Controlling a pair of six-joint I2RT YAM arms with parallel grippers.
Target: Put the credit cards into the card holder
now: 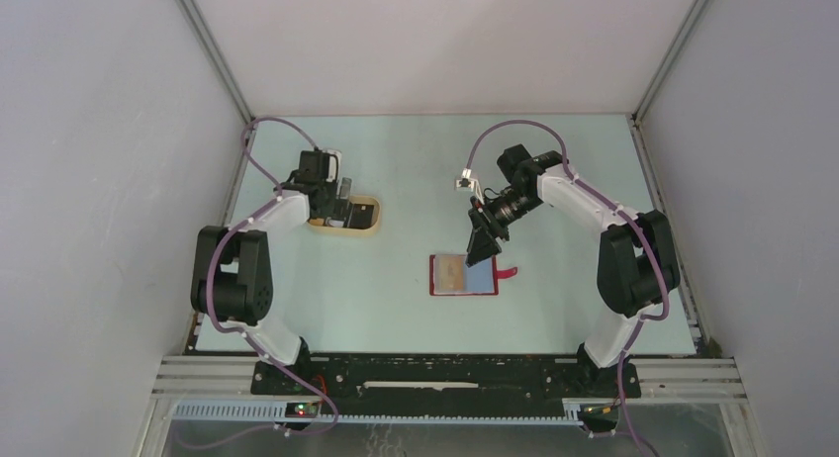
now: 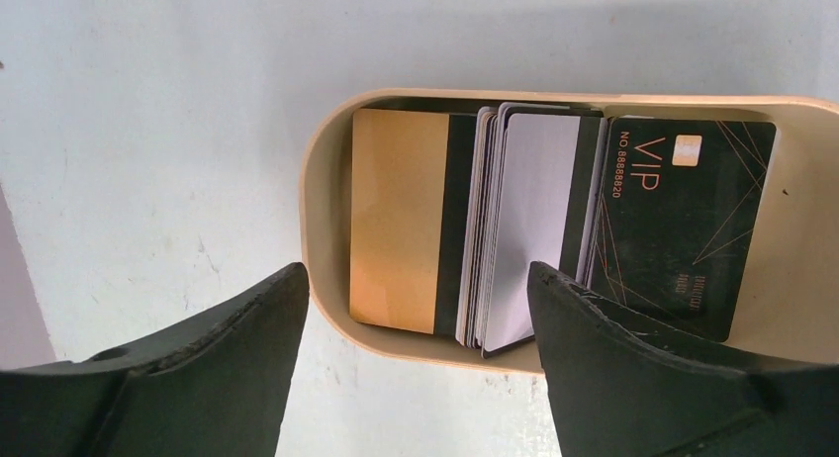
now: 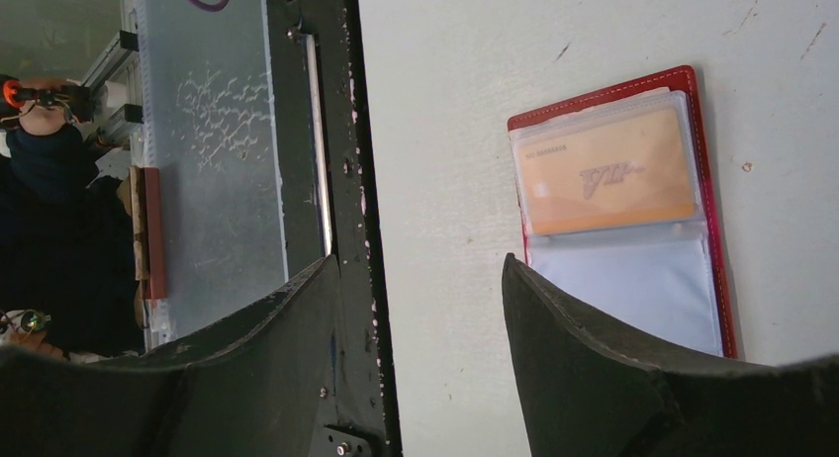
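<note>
Several credit cards (image 2: 534, 210) stand and lean in a beige tray; a black VIP card (image 2: 683, 220) is at one end and a gold card (image 2: 396, 220) at the other. My left gripper is open over the tray's near edge, with cards between its fingers, not yet gripped. The red-edged card holder (image 1: 464, 275) lies flat and unfolded on the table. In the right wrist view one clear pocket has an orange card (image 3: 608, 175) in it, and the pocket (image 3: 633, 284) beside it looks empty. Near the holder, my right gripper stands apart-fingered and empty.
The beige tray (image 1: 346, 230) rests at the table's left. A red tab (image 1: 507, 273) sticks out from the holder's right side. Between tray and holder the white table (image 1: 396, 299) is bare.
</note>
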